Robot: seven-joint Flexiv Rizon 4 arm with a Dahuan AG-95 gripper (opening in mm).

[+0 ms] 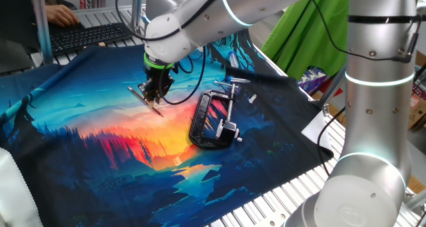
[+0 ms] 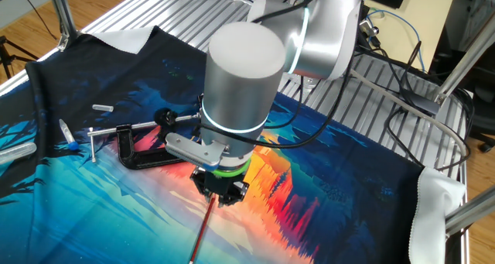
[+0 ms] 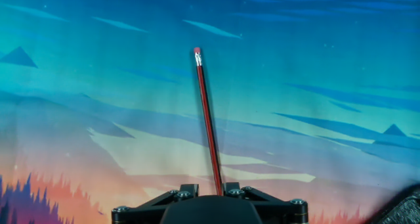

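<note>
A dark red pencil [image 3: 207,119] with a pink eraser lies on the printed cloth [image 3: 315,86]. In the wrist view my gripper is open, its two fingers [image 3: 189,190] standing apart on either side of the pencil's lower visible part. A gap shows between pencil and fingers, and the near end is hidden by the gripper body. From exterior view 1, the gripper [image 1: 153,100] is low over the middle of the pencil [image 1: 137,94]. Seen from exterior view 2, part of the pencil [image 2: 202,231] sticks out from under the gripper [image 2: 214,200].
Beside the gripper lies a black clamp [image 1: 201,124] with a metal screw bar. Beyond it are a small clear tube [image 2: 103,108] and a blue-capped tube [image 2: 68,134]. A keyboard [image 1: 90,35] with a hand sits at the far left. Cloth left of the pencil is clear.
</note>
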